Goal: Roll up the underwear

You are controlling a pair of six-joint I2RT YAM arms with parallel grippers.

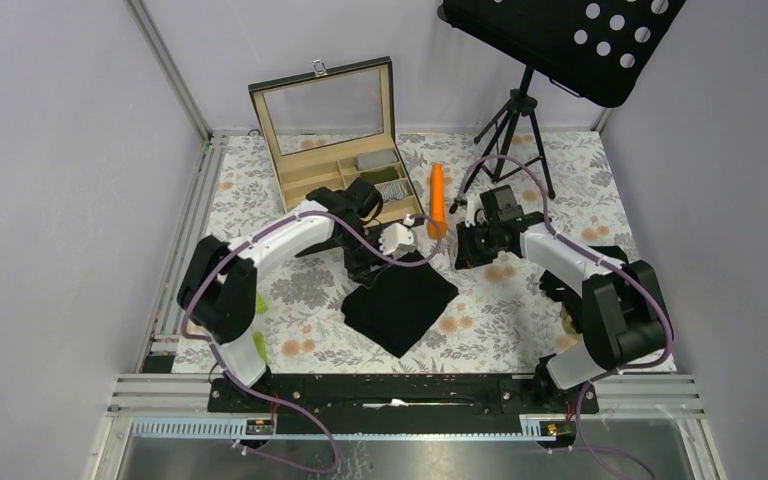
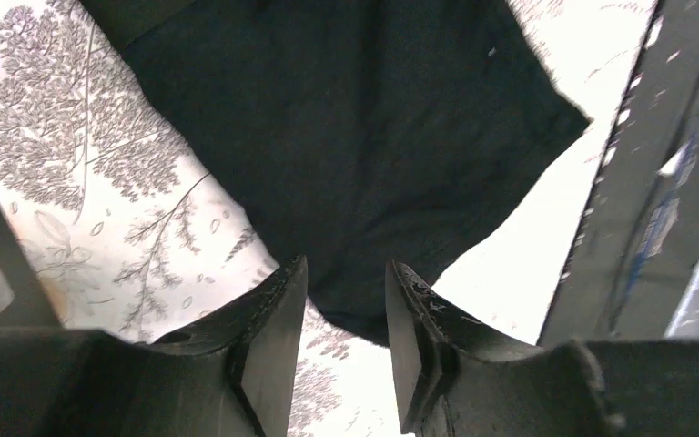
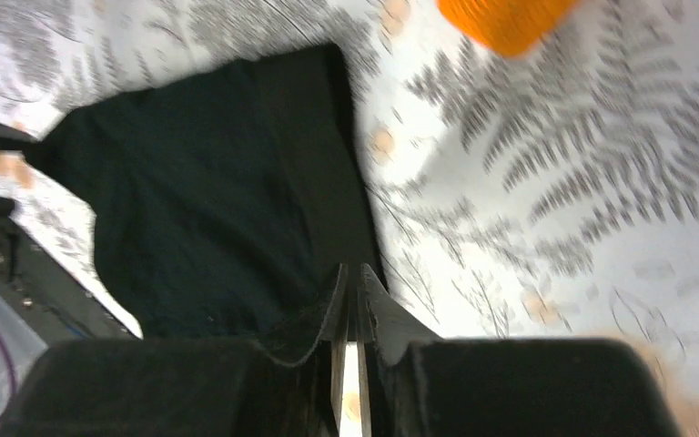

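The black underwear (image 1: 400, 308) lies spread on the floral table below both grippers, its outline a rough diamond in the top view. My left gripper hangs over it, fingers part open with nothing seen held; in the left wrist view the cloth (image 2: 355, 137) fills the middle. My right gripper is shut, at the cloth's right edge, no cloth clearly between its fingertips. In the right wrist view the cloth (image 3: 191, 200) has a folded-looking strip along its right side.
An open divided box (image 1: 310, 183) with rolled items stands at the back, beside an orange object (image 1: 437, 185). A black stand (image 1: 520, 110) is at the back right, and another dark cloth (image 1: 560, 290) lies under the right arm.
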